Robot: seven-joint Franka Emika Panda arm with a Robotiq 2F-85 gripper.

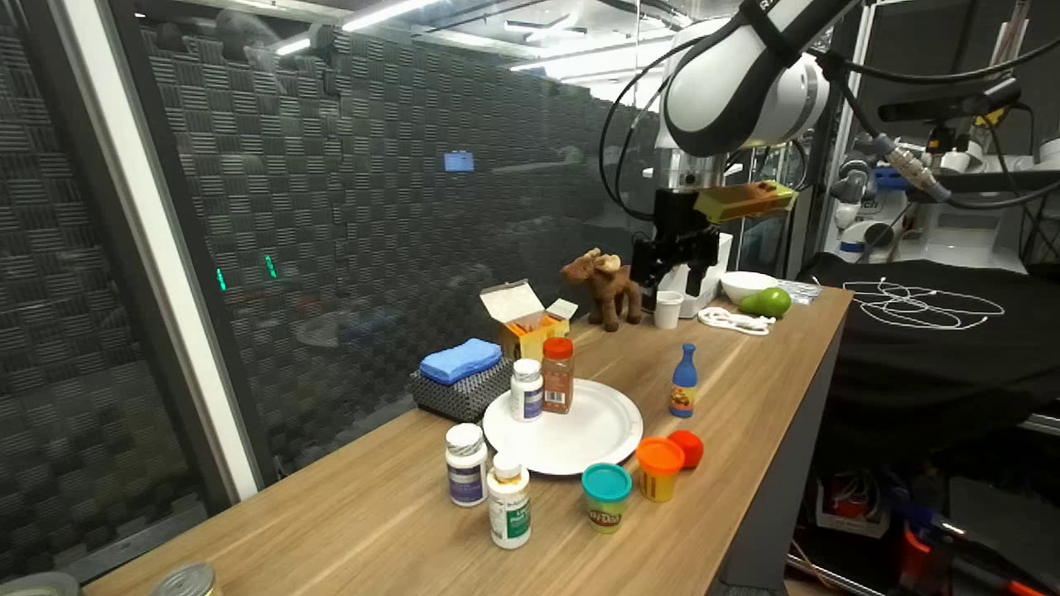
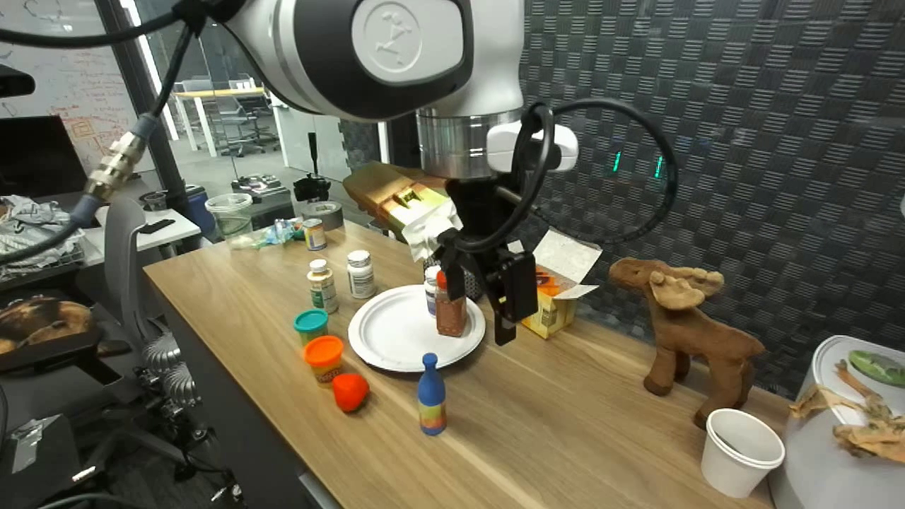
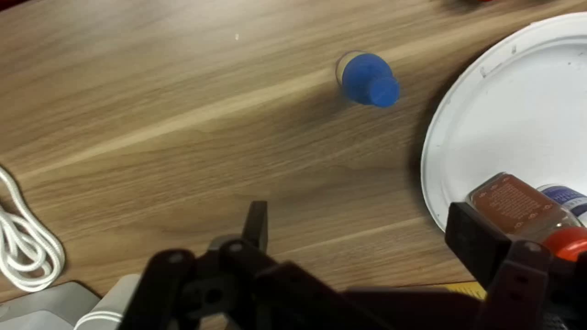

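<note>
High above the table hangs my gripper (image 1: pixel 676 272), its fingers apart with only bare wood showing between them in the wrist view. A blue bottle (image 3: pixel 366 79) stands upright ahead of the fingers, well apart from them. Off to the right, a white plate (image 3: pixel 448 148) holds a red-capped spice jar (image 3: pixel 514 203) and a white pill bottle (image 1: pixel 527 393). The right finger (image 3: pixel 476 236) overlaps the jar's edge in that view, though the gripper is far higher. Exterior view 2 also has the gripper (image 2: pixel 480 307) in front of the plate's far side.
Beyond the plate are an open yellow box (image 2: pixel 549 315) and a brown moose toy (image 2: pixel 691 339). A white cup (image 2: pixel 739 454) and coiled white cord (image 3: pixel 27 247) lie farther along. Two Play-Doh tubs, a red ball (image 1: pixel 686 448) and pill bottles crowd the near side.
</note>
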